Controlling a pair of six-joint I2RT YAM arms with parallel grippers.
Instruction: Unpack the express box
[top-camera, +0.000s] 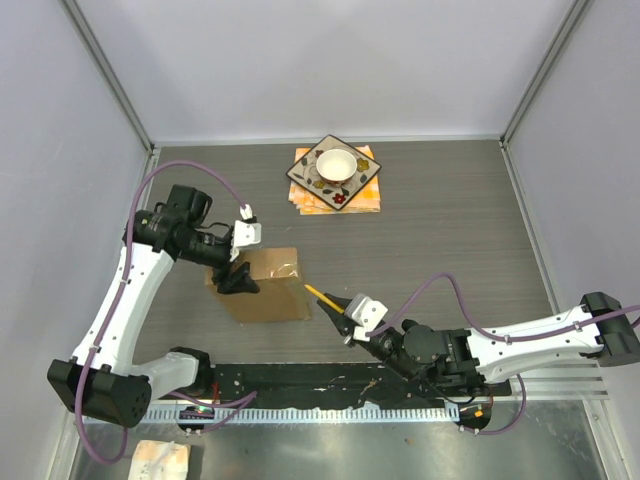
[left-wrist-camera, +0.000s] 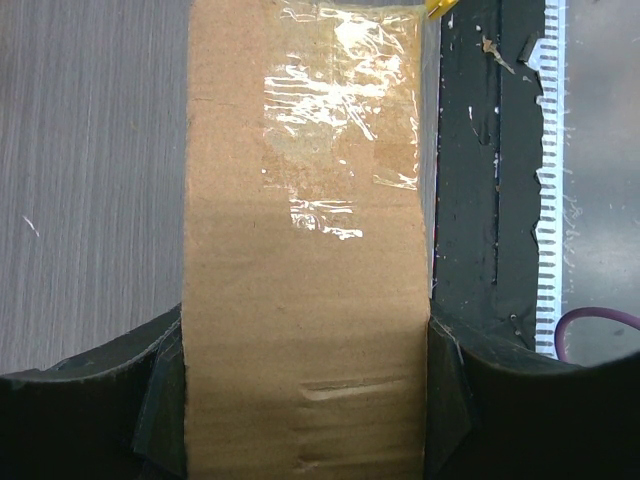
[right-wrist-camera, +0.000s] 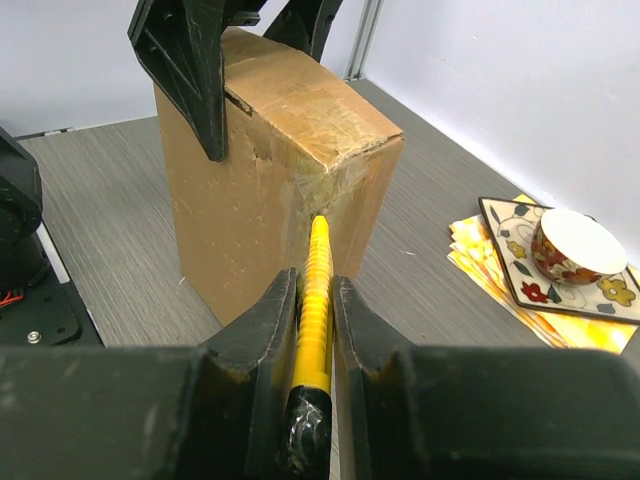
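A taped cardboard box (top-camera: 270, 290) stands upright on the left of the table, with my left gripper (top-camera: 233, 273) shut across its top; in the left wrist view its taped face (left-wrist-camera: 305, 250) fills the space between the fingers. My right gripper is shut on a yellow-handled tool (right-wrist-camera: 317, 260), probably a cutter, pointed at the box's taped end edge. In the right wrist view the tool's tip is at or just in front of that edge; I cannot tell whether it touches.
At the back stand a patterned square plate (top-camera: 310, 173) and a white bowl (top-camera: 336, 163) on orange cloths (top-camera: 366, 200). The right part of the table (top-camera: 450, 230) is clear. White walls enclose the sides and back.
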